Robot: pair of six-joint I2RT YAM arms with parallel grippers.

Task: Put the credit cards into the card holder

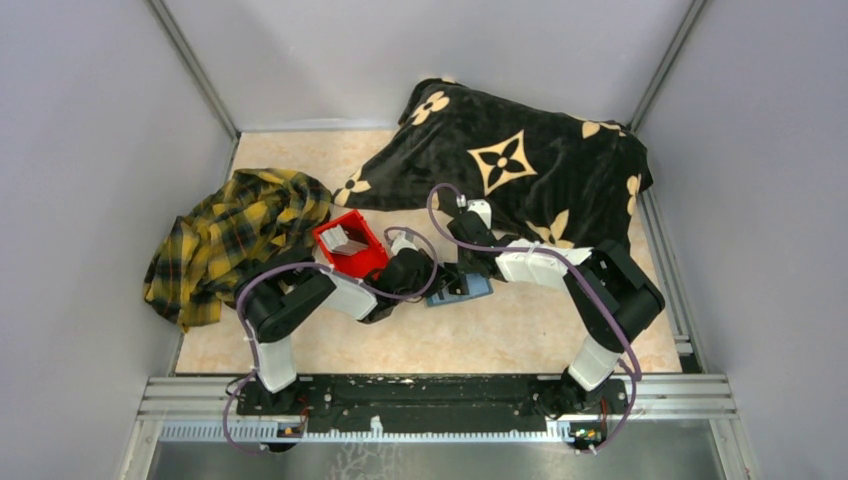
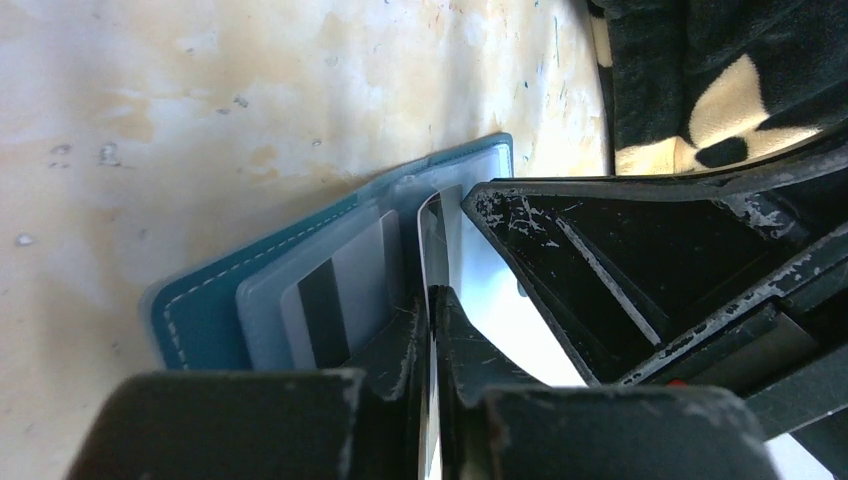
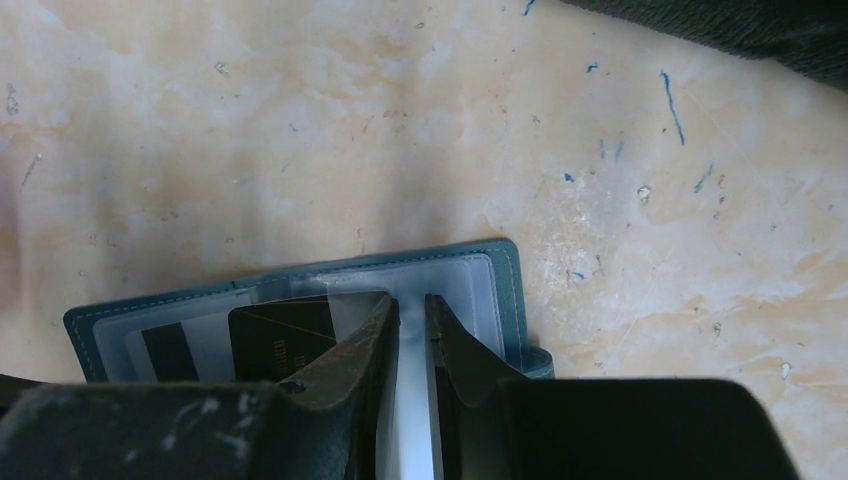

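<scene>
The blue card holder (image 3: pixel 505 290) lies on the table with clear sleeves and a striped card (image 2: pixel 320 310) in it, and a black card is out of the sleeves, upright at my left gripper's fingertips. My left gripper is low over the holder, its fingertips close together at a thin upright edge of a card or sleeve; how firmly they hold it is unclear. My right gripper is over the holder's other part, fingertips a narrow gap apart, with nothing clearly between them. In the left wrist view the right gripper's black body reaches over the holder.
A red box (image 1: pixel 355 262) with white cards stands left of the holder. A patterned dark blanket (image 1: pixel 520 150) lies behind, a plaid cloth (image 1: pixel 220 240) at the left. The front table is clear.
</scene>
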